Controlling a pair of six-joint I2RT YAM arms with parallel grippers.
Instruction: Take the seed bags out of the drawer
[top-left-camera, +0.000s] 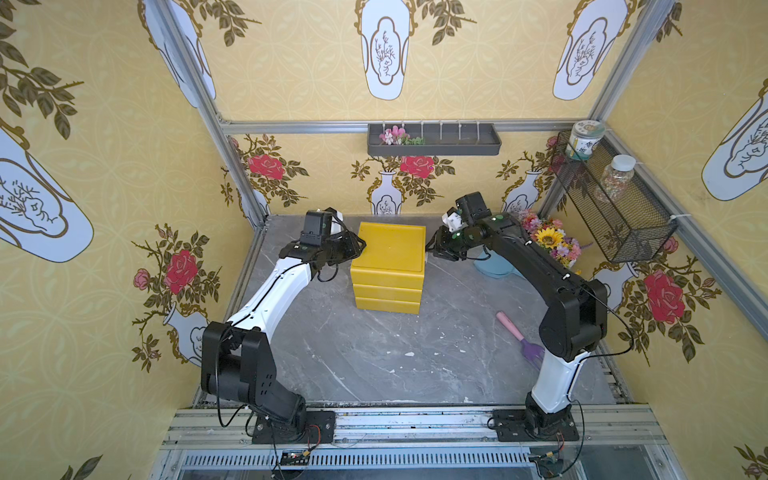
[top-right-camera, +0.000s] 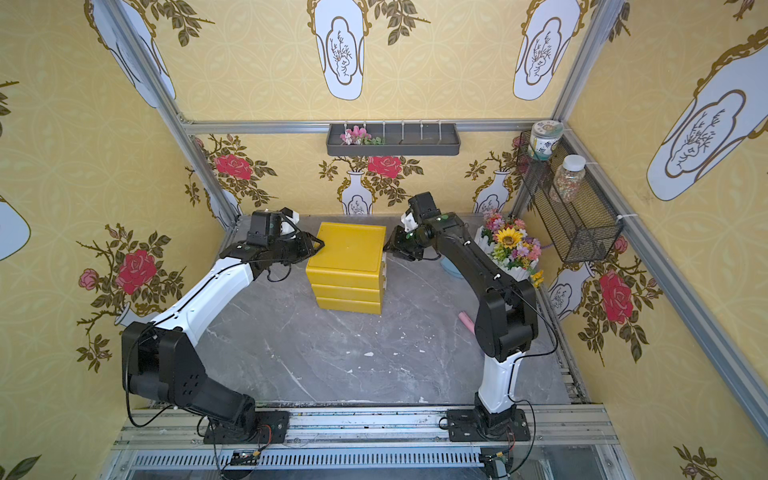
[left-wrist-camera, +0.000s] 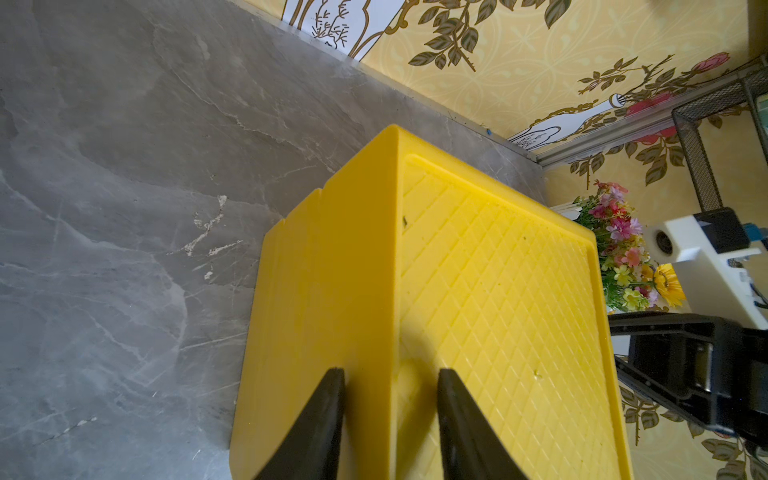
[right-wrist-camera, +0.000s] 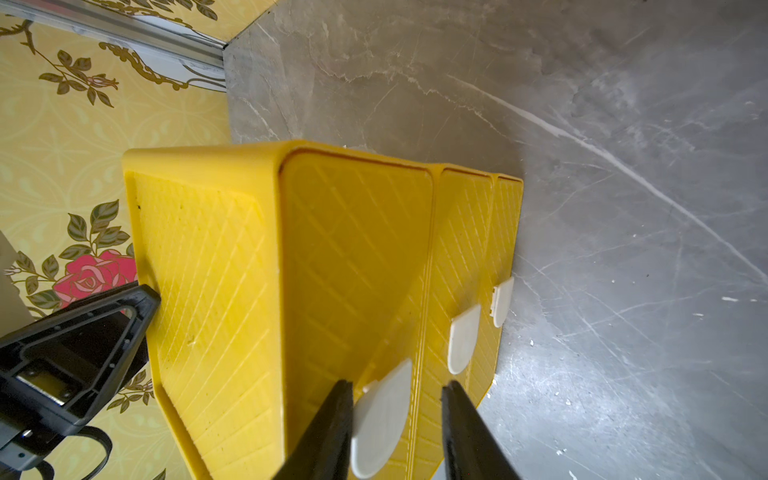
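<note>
The yellow drawer cabinet stands on the table with its drawers closed; no seed bags show. Its drawer fronts face right and carry white handles, the top handle being the nearest in the right wrist view. My right gripper is part open at that front, with the top handle appearing between its fingers; whether they touch it I cannot tell. On the opposite side, my left gripper is part open at the cabinet's upper left edge, which runs between its fingers in the left wrist view. Contact there is unclear.
A pink-and-purple utensil lies at the right front. Behind the right arm are a blue round item and flowers. A wire basket with jars hangs on the right wall. The front middle of the table is clear.
</note>
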